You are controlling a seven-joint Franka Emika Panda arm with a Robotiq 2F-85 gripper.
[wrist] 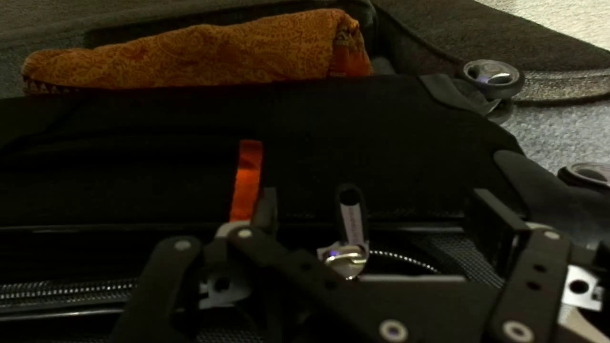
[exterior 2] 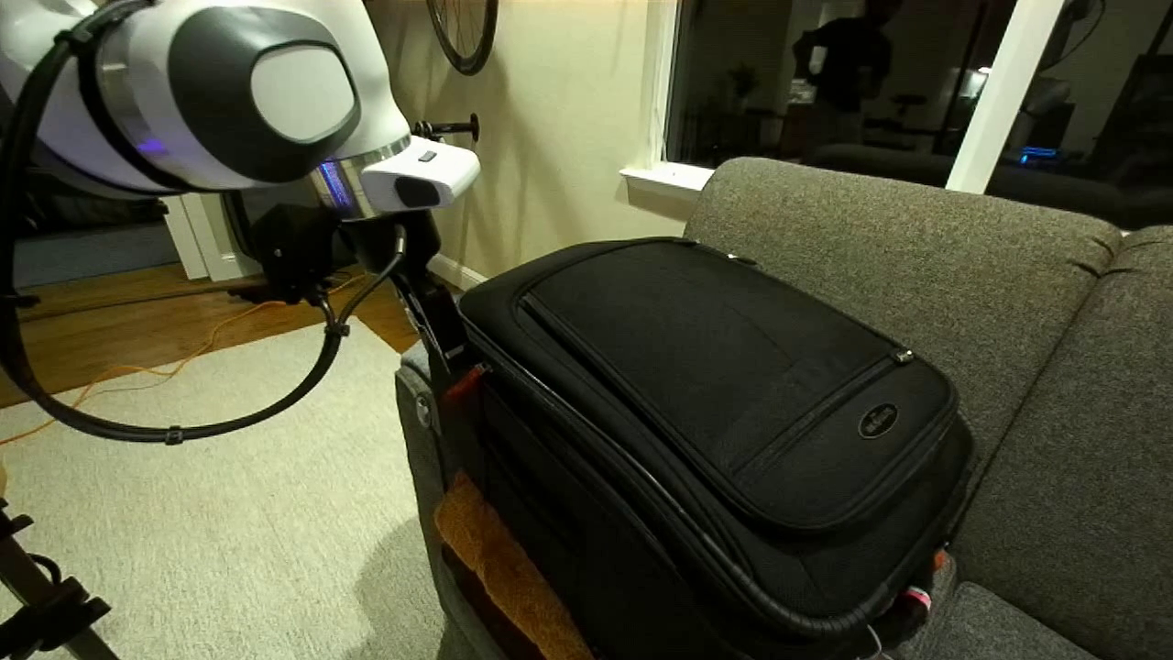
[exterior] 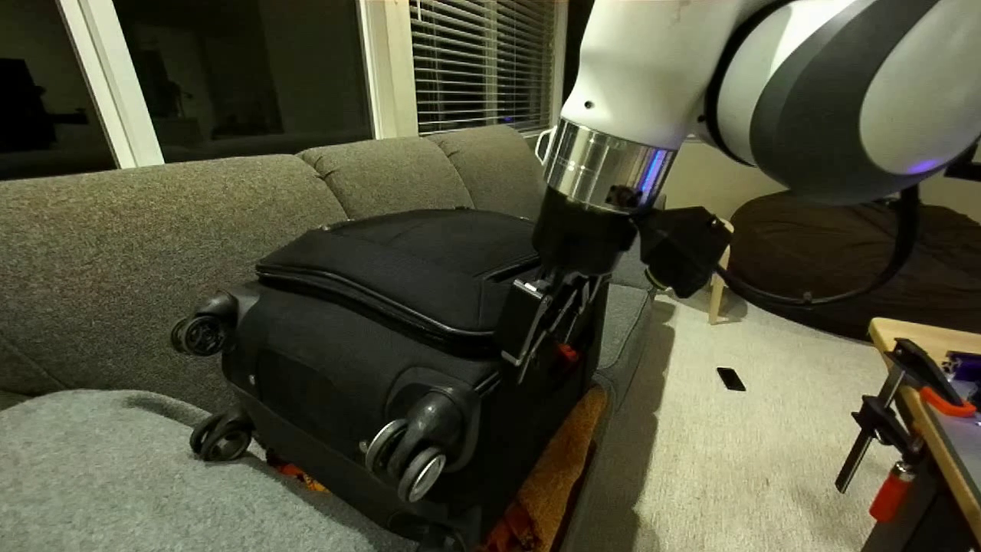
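Note:
A black suitcase (exterior: 368, 313) lies on its back on the couch, its wheels toward exterior view 1. In the wrist view, a metal zipper slider with a dark pull tab (wrist: 353, 220) sits on the suitcase's side, between my gripper's spread fingers and clear of both. My gripper is open at that side, close to the zipper track (wrist: 68, 290). An orange ribbon (wrist: 247, 177) shows just left of the left finger. From exterior view 2 the gripper (exterior 2: 451, 357) stands at the suitcase's near-left edge, its fingertips partly dark against the black fabric.
An orange patterned cloth (wrist: 200, 54) lies under the suitcase along the couch edge. The couch backrest (exterior: 184, 239) rises behind. A table with a clamp (exterior: 887, 432) stands at the right, and a phone (exterior: 731, 379) lies on the open carpet.

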